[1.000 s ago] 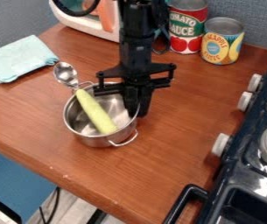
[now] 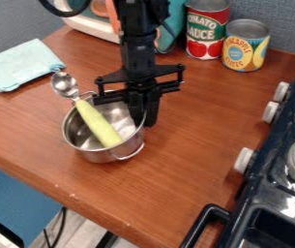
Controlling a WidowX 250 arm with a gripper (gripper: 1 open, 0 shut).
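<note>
A steel pot (image 2: 82,143) sits on the wooden table (image 2: 189,155) near its front left, holding a pale yellow corn-like piece (image 2: 98,125). A silver spoon (image 2: 65,83) rests in it with its bowl leaning out at the back left. The black gripper (image 2: 139,105) is lowered at the pot's right rear rim; its fingers are dark and partly hidden, so I cannot tell whether they hold the rim.
A black stove (image 2: 279,203) takes up the right side. Two cans (image 2: 207,31) stand at the back, a folded cloth (image 2: 18,68) lies at the left. Table space right of the pot is clear.
The gripper and pot have shifted slightly toward the left over the last second, with the spoon and yellow piece moving along. The gripper also appears a little higher.
</note>
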